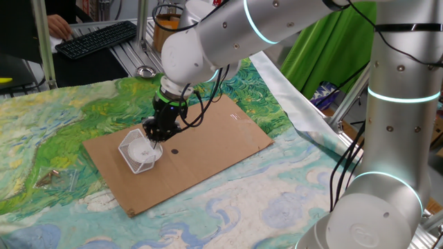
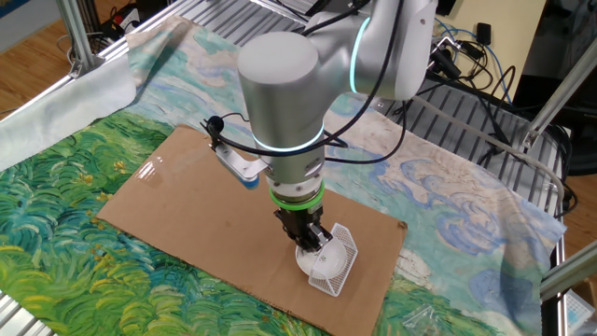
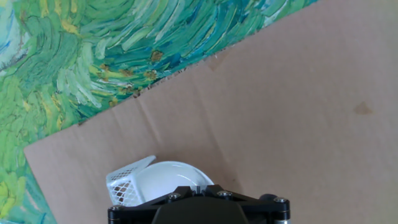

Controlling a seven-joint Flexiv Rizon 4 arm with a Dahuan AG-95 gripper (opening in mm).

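Observation:
A white plate rests in a small white mesh rack on a cardboard sheet. In exterior view 2 the plate shows beside the mesh wall of the rack. My black gripper points down at the plate's edge, very close to it. The wrist view has the plate just beyond the gripper, whose body covers the plate's near part. Whether the fingers touch or grasp the rim is hidden, and their opening cannot be made out.
The cardboard sheet is mostly bare away from the rack, apart from a dark round spot. A clear bag with small brown things lies to its left on the painted cloth. A keyboard and a person's hand are at the back.

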